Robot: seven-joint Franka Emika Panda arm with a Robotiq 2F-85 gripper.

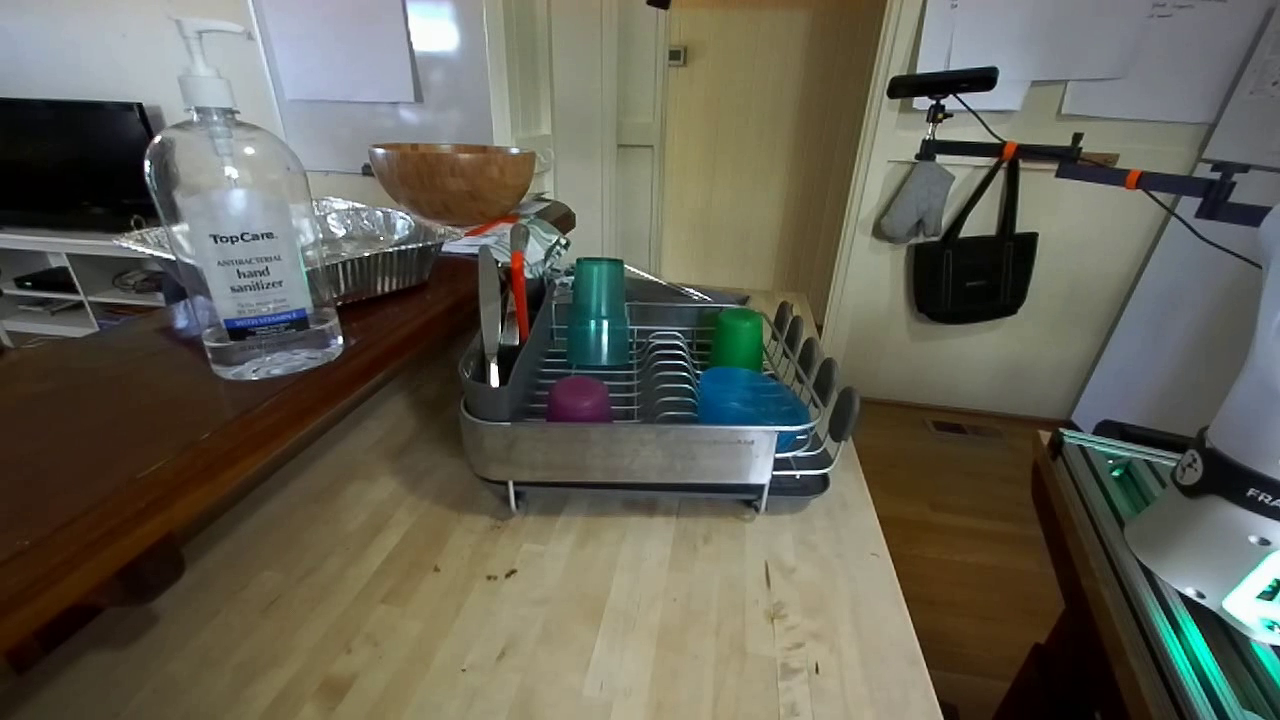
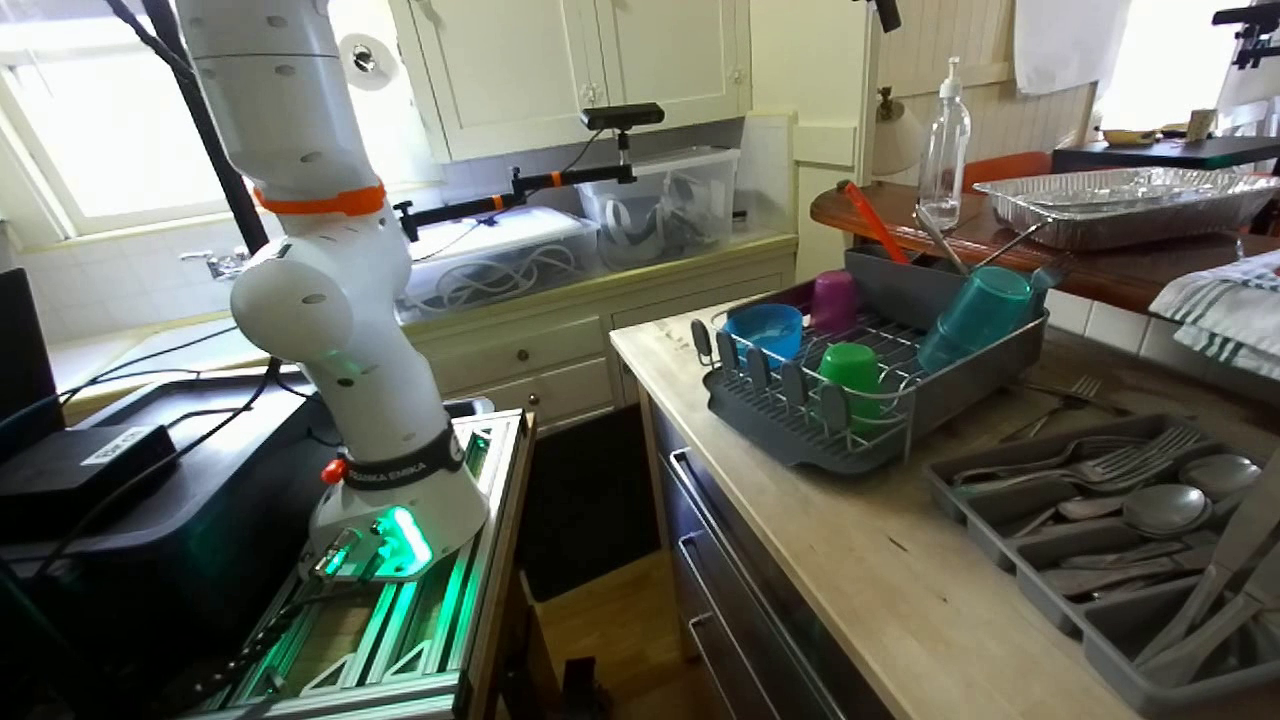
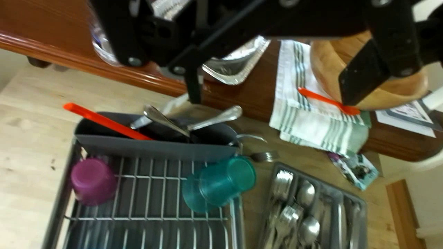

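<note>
In the wrist view my gripper is open, its black fingers [image 3: 365,72] wide apart with nothing held. It hangs high over the dish rack [image 1: 624,454], and only a dark tip shows at the top edge of each exterior view. Cups stand in the rack: purple [image 3: 93,181], teal [image 3: 220,184], green [image 1: 737,340] and blue [image 1: 750,398]. The teal one leans at the rack's side. A utensil holder [image 3: 157,147] carries a red-orange utensil [image 3: 106,120] and several metal ones.
A cutlery tray [image 3: 361,207] lies beside the rack. On the raised brown counter [image 1: 72,444] are hand sanitizer [image 1: 258,270], a foil pan [image 1: 384,258], a wooden bowl [image 1: 451,180] and a striped towel [image 3: 290,95]. The wooden worktop [image 1: 576,600] in front is clear.
</note>
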